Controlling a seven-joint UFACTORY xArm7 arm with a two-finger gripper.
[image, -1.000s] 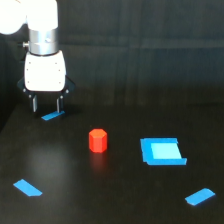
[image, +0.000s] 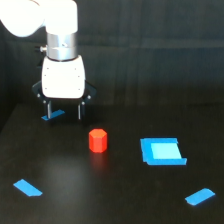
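Note:
A red hexagonal block (image: 98, 140) stands near the middle of the dark table. My white gripper (image: 64, 108) hangs at the left, above and behind the block, its two dark fingers apart with nothing seen between them. To the right, a pale square pad (image: 164, 151) edged with blue tape lies on the table.
Short blue tape strips lie at the front left (image: 28, 188), the front right (image: 200, 195) and under my gripper at the back left. The rest of the tabletop (image: 120, 190) is clear, with a dark backdrop behind.
The arm and gripper have moved to the right, toward the red block. The block and pad are unmoved.

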